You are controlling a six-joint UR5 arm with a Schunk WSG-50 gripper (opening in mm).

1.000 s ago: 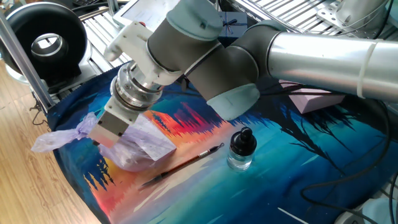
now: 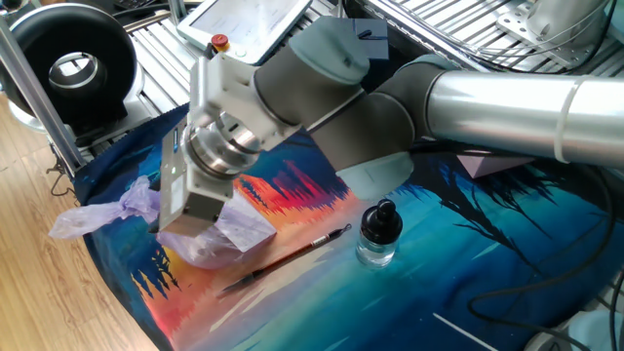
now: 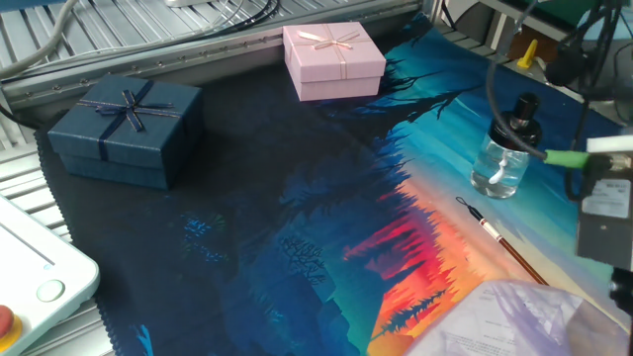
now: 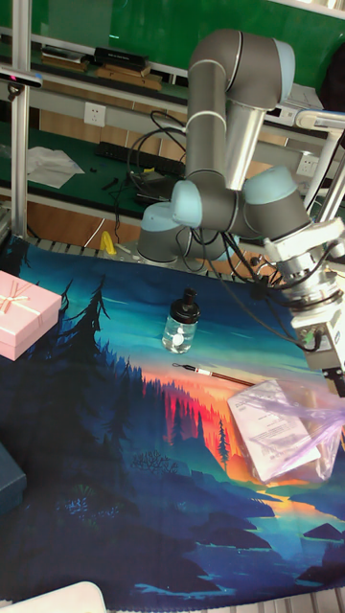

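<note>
My gripper [image 2: 180,200] hangs over the purple plastic bag [image 2: 205,249], which has a pale box inside and a twisted end towards the left. In exterior view 3 the gripper [image 4: 332,363] is cut by the right edge, above the bag [image 4: 281,429]. Its fingers are hidden or too dark to make out, so whether it is open or shut does not show. A brown brush [image 2: 283,263] lies beside the bag. Past the brush's looped end stands a clear bottle [image 2: 375,252] with a black dropper cap, upright.
A dark blue ribboned box [image 3: 129,129] and a pink ribboned box [image 3: 334,61] rest on the printed cloth [image 3: 227,237]. Bare cloth lies between them and the bag. A tablet with a red button [image 2: 221,42] sits at the cloth's edge. Cables loop beside the bottle.
The gripper and wrist have turned to a steeper angle above the bag, and the upper arm has swung slightly right. Bag, brush and bottle have not moved.
</note>
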